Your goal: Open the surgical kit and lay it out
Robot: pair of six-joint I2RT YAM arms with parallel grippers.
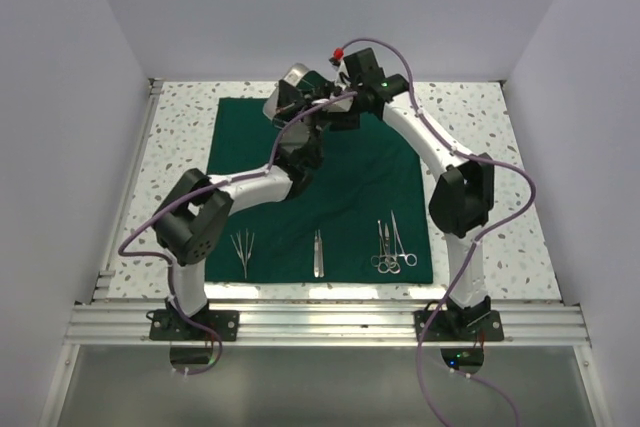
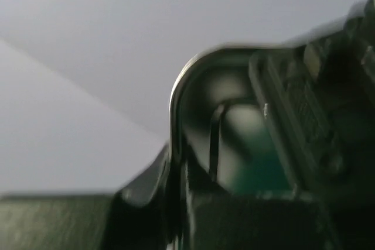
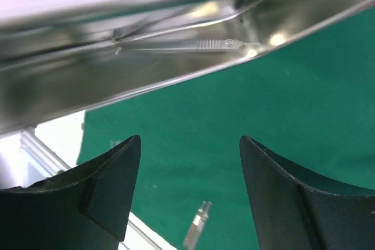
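A shiny metal tray (image 3: 281,24) is tilted above the green cloth, its lower wall crossing the top of the right wrist view. Inside it lies a thin metal instrument (image 3: 187,45) with a ridged grip. My left gripper is shut on the tray's rim (image 2: 174,103), near a rounded corner. Below the tray, my right gripper stands open, and nothing shows between its fingers. From above, both grippers crowd together at the back of the cloth and hide most of the tray.
On the green cloth (image 1: 360,187), slim tweezers (image 1: 243,252) lie front left, narrow handled tools (image 1: 319,254) front centre, and several ring-handled instruments (image 1: 388,247) front right. The cloth's middle is clear. Walls rise at the back and both sides.
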